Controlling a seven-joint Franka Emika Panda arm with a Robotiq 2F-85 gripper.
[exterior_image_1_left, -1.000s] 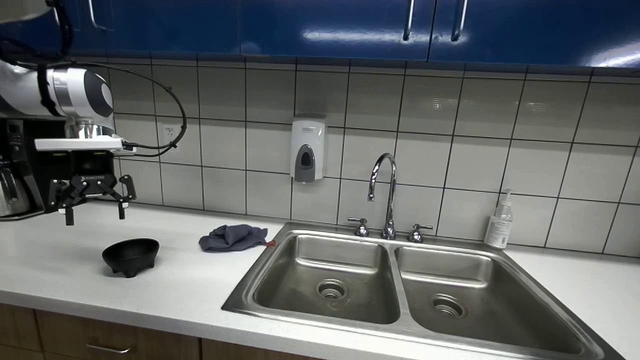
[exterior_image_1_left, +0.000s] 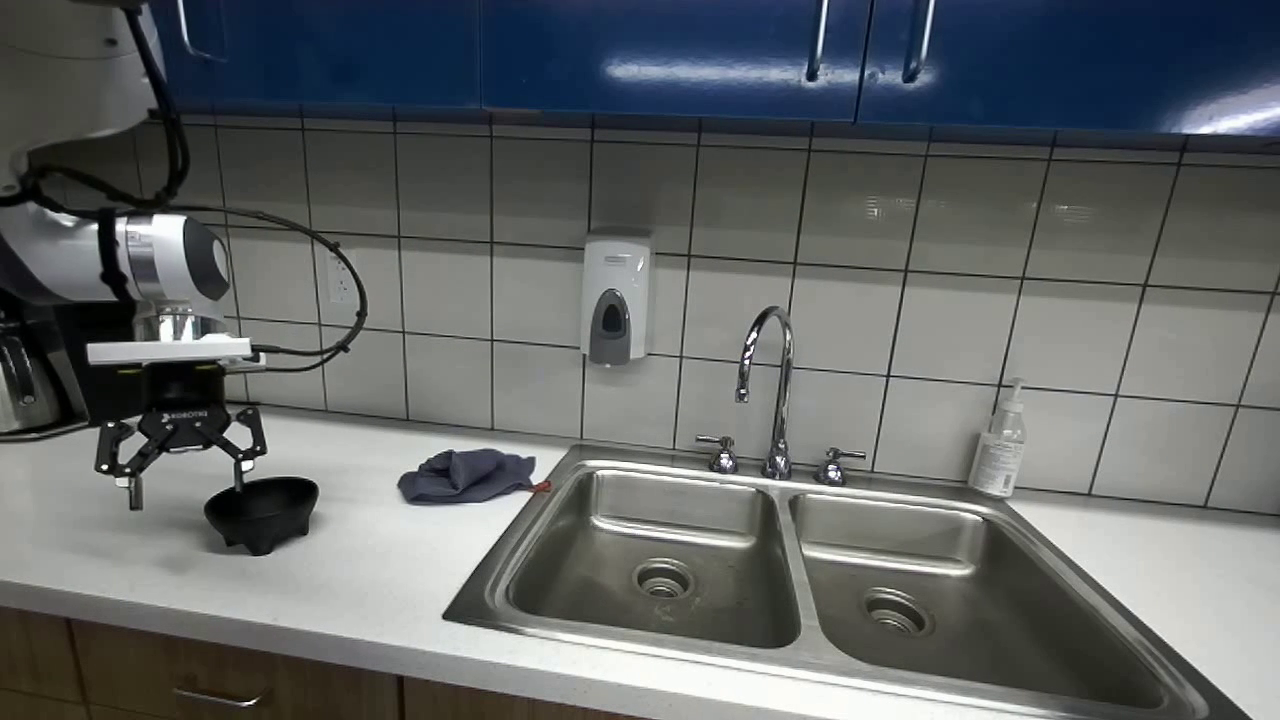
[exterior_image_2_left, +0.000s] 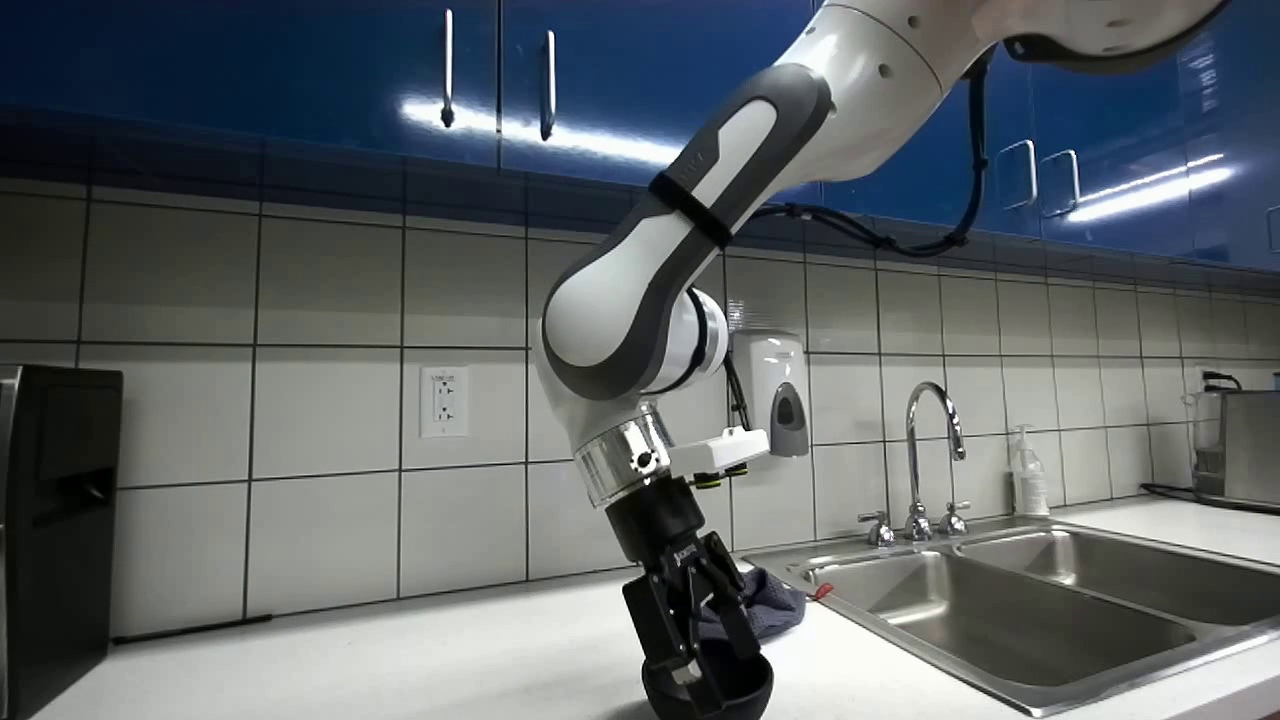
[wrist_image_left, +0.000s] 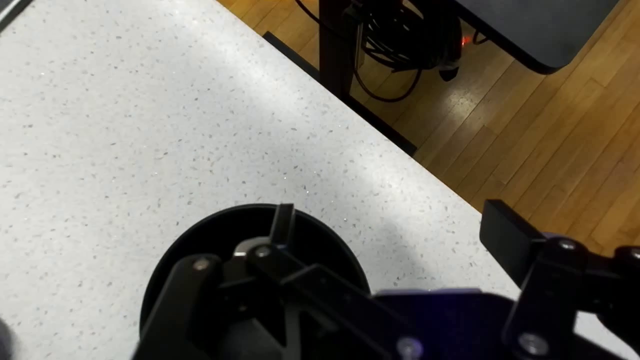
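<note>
On the white counter at the left of exterior view 1 stands a small black footed bowl (exterior_image_1_left: 260, 512). My gripper (exterior_image_1_left: 187, 490) is open, fingers pointing down. One finger is over the bowl's opening, its tip at or just behind the rim; the other hangs outside, to the bowl's left. In the wrist view the bowl (wrist_image_left: 249, 217) lies under one finger, while the second finger is off to the right over the counter. Exterior view 2 has the gripper partly in front of the bowl (exterior_image_2_left: 746, 690). Whether a finger touches the bowl cannot be made out.
A crumpled dark grey cloth (exterior_image_1_left: 465, 476) lies between the bowl and the double steel sink (exterior_image_1_left: 528, 564). A coffee maker (exterior_image_1_left: 30, 372) stands at the far left. The counter's front edge is close to the bowl; bare counter (exterior_image_1_left: 360, 564) lies to its right.
My arm has come down, bringing the open gripper from above the counter to the bowl's height, one finger over the bowl. The bowl and cloth have not moved.
</note>
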